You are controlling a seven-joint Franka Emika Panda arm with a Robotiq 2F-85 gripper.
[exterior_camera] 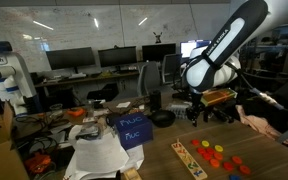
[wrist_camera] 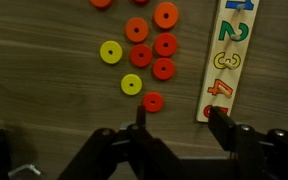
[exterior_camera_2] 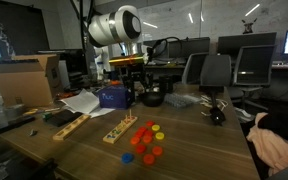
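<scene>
My gripper hangs above the table in the wrist view, its fingertips apart with bare wood showing between them. I make out no object in the gap, and how far the fingers have closed is unclear. A red disc [wrist_camera: 152, 102] appears just beyond the left finger [wrist_camera: 140, 135]. Several red, orange and yellow discs lie farther up that view. The wooden number board [wrist_camera: 222, 62], with pegs and coloured digits, reaches down close to the right finger [wrist_camera: 220, 122]. From the side, the gripper [exterior_camera: 212, 118] is clearly above the table.
A blue box [exterior_camera: 134, 129] and white papers [exterior_camera: 99, 155] lie left of the board. A blue disc sits near the front. Another wooden board [exterior_camera_2: 71, 127] lies to the left. A black pan [exterior_camera: 163, 118] stands farther back. Bare table extends right of the discs.
</scene>
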